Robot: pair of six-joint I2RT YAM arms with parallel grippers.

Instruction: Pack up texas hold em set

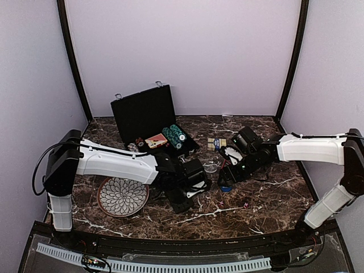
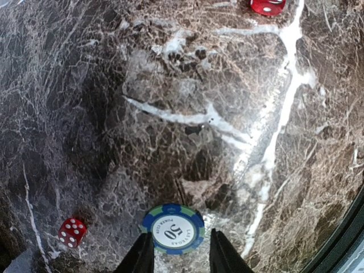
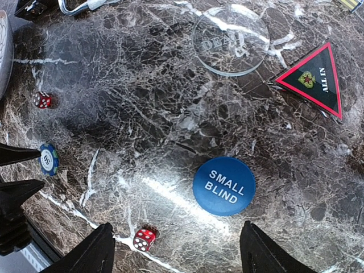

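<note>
In the left wrist view, a blue-and-white 50 chip [image 2: 173, 228] lies face up at the fingertips of my left gripper. Those fingers stand partly apart; whether they grip the chip cannot be seen. My right gripper is open and empty, with the blue SMALL BLIND button [image 3: 223, 199] on the table ahead of its fingers. Farther off lie a clear DEALER disc [image 3: 230, 48] and a black ALL IN triangle [image 3: 313, 85]. One red die [image 3: 145, 238] rests near the right gripper's left finger, another red die [image 3: 42, 99] beyond the chip.
At the back left stands the black case, its lid [image 1: 145, 114] raised; green chips [image 1: 171, 136] and a red card pack [image 1: 156, 140] sit inside. A patterned plate [image 1: 123, 197] lies front left. Card boxes [image 1: 216, 144] are behind the right arm. Marble table [image 1: 267, 219] is mostly bare at front right.
</note>
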